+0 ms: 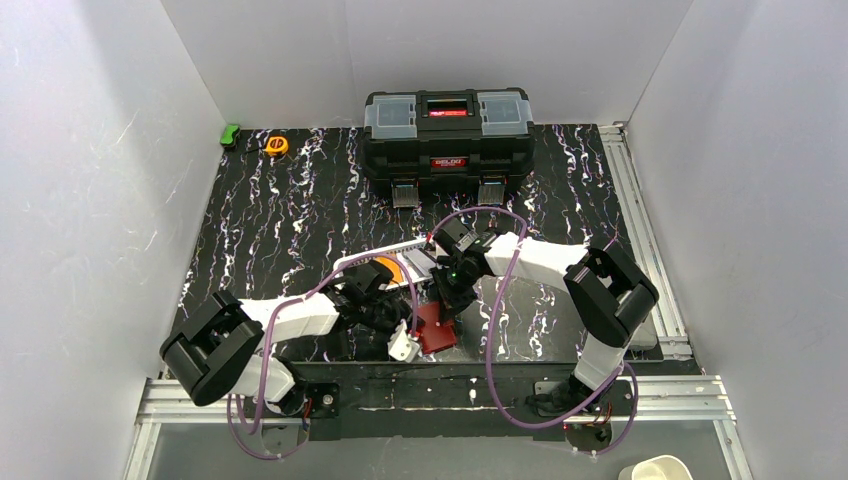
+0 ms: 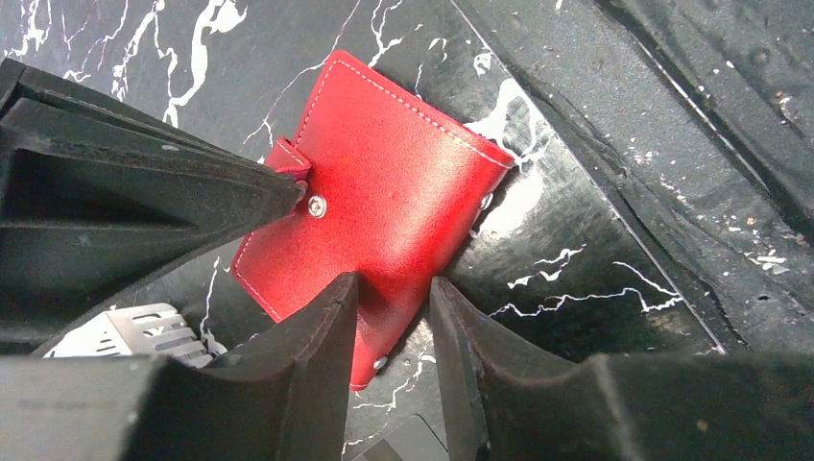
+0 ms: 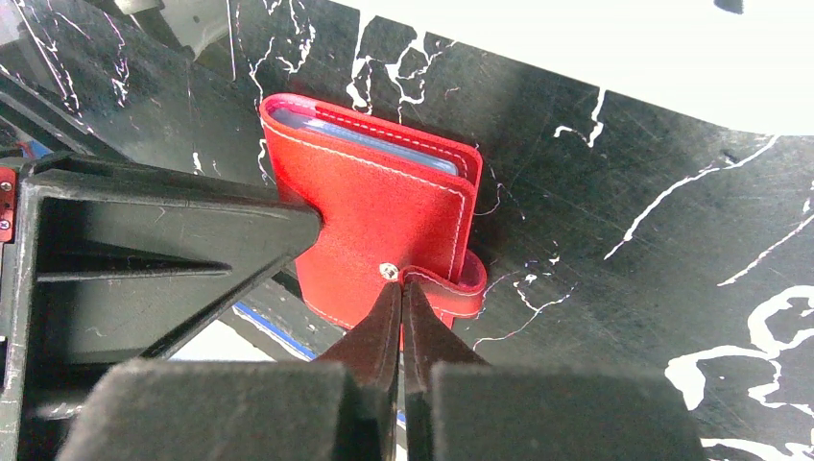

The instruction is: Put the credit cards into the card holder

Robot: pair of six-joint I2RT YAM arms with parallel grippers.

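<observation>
The red card holder (image 1: 438,328) lies near the table's front edge between both grippers. In the right wrist view, a pale bluish sleeve or card edge (image 3: 365,137) shows inside its top opening; I cannot tell which. Its strap (image 3: 446,291) curls around the side, and a metal snap (image 3: 388,271) is uncovered. My right gripper is shut at the strap's end; whether the strap is pinched is unclear. My left gripper is part open at the holder's edge, its fingertips apart with red leather showing in the gap.
Behind the grippers lies a white tray (image 1: 345,263) with an orange round item (image 1: 387,270). A black toolbox (image 1: 447,140) stands at the back. An orange tape measure (image 1: 276,146) sits at the back left. Much of the table's left and right sides is clear.
</observation>
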